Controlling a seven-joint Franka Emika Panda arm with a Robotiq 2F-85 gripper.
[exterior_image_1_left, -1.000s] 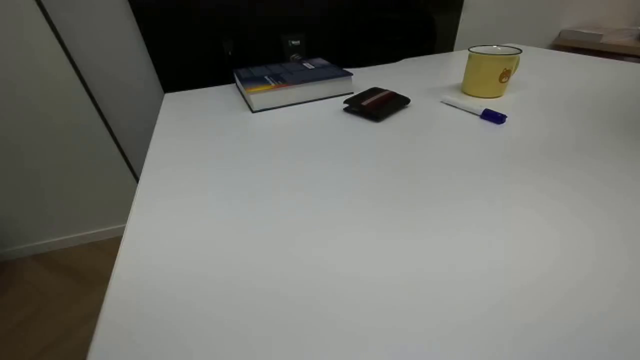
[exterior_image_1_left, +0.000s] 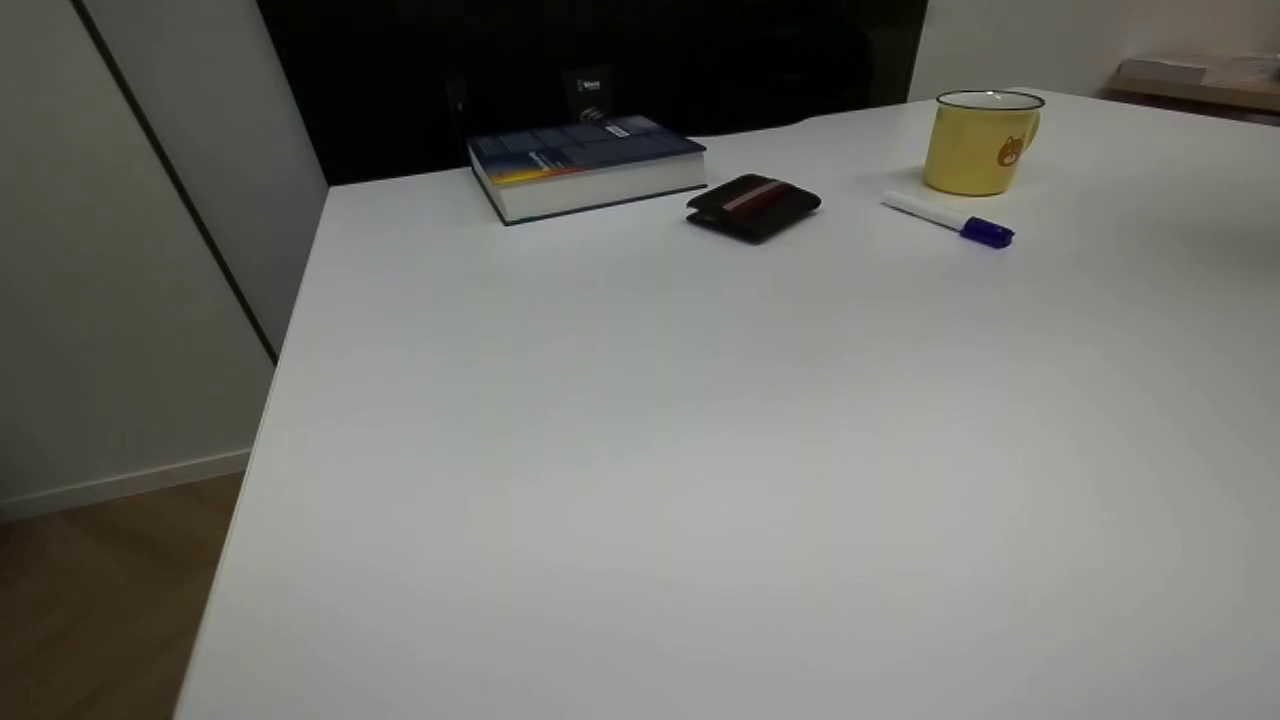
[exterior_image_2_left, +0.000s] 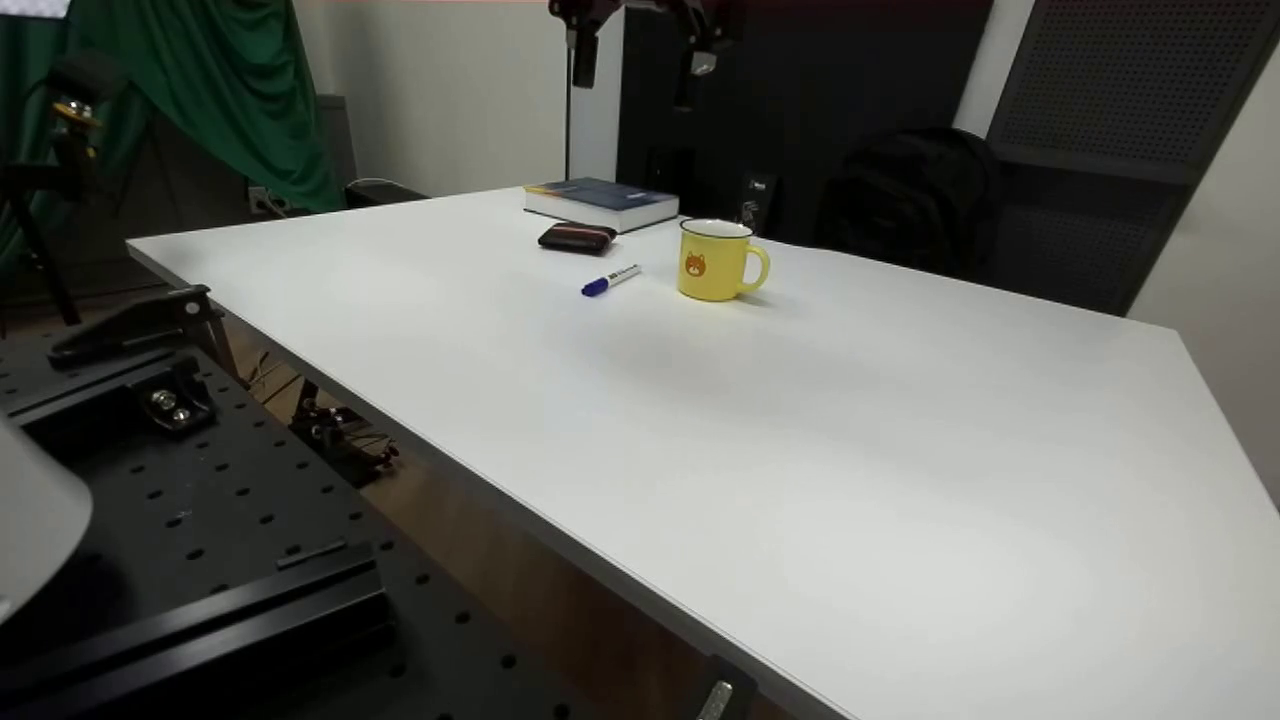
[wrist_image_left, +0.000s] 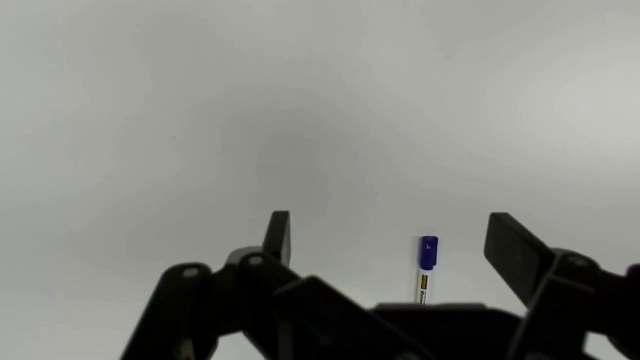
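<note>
My gripper is open, its two dark fingers far apart and nothing held between them. It hangs well above the white table; its fingertips also show at the top of exterior view 2 (exterior_image_2_left: 633, 86). A white marker with a blue cap (wrist_image_left: 424, 270) lies on the table below, its lower end hidden behind the gripper body in the wrist view. Close to that marker stands an upright yellow mug (exterior_image_1_left: 984, 144) with a bear print. Left of them in exterior view 1 are a dark wallet (exterior_image_1_left: 756, 208) with a striped band and a thick blue book (exterior_image_1_left: 588, 166).
The front and middle of the white table (exterior_image_1_left: 672, 480) are bare. In exterior view 2, a black perforated bench (exterior_image_2_left: 300, 516) runs along the table's near edge. A dark panel and a backpack (exterior_image_2_left: 912, 198) stand behind the table.
In exterior view 1 the book, wallet, marker and mug lie where they were a second ago. Only the light on the tabletop looks slightly different.
</note>
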